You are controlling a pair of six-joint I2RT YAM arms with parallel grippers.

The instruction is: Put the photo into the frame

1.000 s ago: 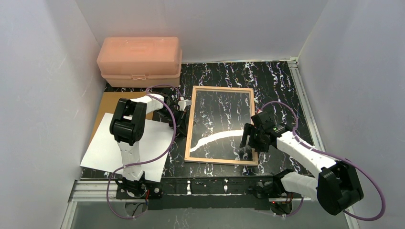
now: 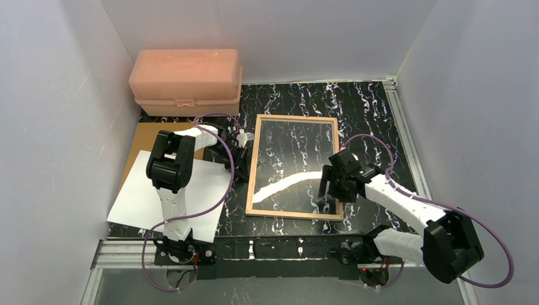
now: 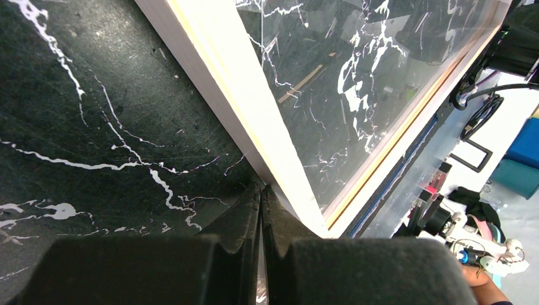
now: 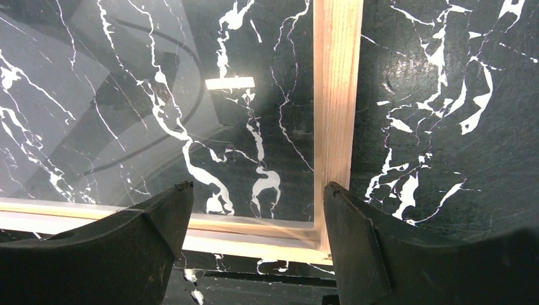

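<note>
The light wooden frame [image 2: 252, 166] lies flat at the table's middle, its clear pane [image 2: 294, 149] showing the dark marble beneath. Left of it rests a white sheet [image 2: 206, 194], which may be the photo; no picture side shows. In the left wrist view, my left gripper is shut, its tips touching or nearly touching the frame's outer side near a corner. My right gripper is over the frame's near right corner. Its fingers [image 4: 346, 210] stand apart, one against or just over the right bar [image 4: 335, 127]; a firm hold cannot be made out.
A brown board [image 2: 145, 136] lies partly under the white sheet. At the back left stands a pinkish closed case [image 2: 184, 76]. Bare marble [image 2: 368, 114] is free behind the right arm. A purple cable loops over each arm.
My right gripper has shifted slightly at the frame's near right corner, its fingers a little farther to the left. The left arm and the frame look still.
</note>
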